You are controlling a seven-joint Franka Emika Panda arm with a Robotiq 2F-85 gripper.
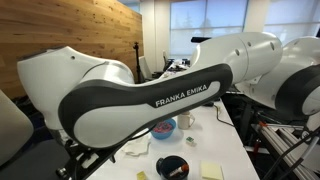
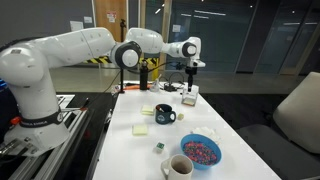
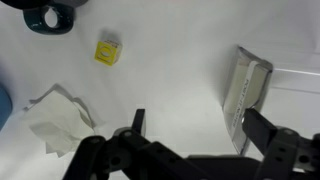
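In the wrist view my gripper stands open over the white table, its two dark fingers wide apart and nothing between them. A pale grey, box-like object (image 3: 245,97) lies close to the right finger. A small yellow block (image 3: 107,52) is toward the upper left. Beyond it shows part of a dark mug (image 3: 50,18). A crumpled white tissue (image 3: 62,124) rests at the left. In exterior view 2 my gripper is small and far off, near the white box (image 2: 189,98) at the table's far end. The arm hides much of the left side in exterior view 1.
A blue bowl (image 2: 201,152) with reddish contents stands near a light mug (image 2: 179,169). Pale square pads (image 2: 140,129) and a small greenish block (image 2: 158,147) lie on the table. A dark chair (image 2: 280,130) stands alongside the table.
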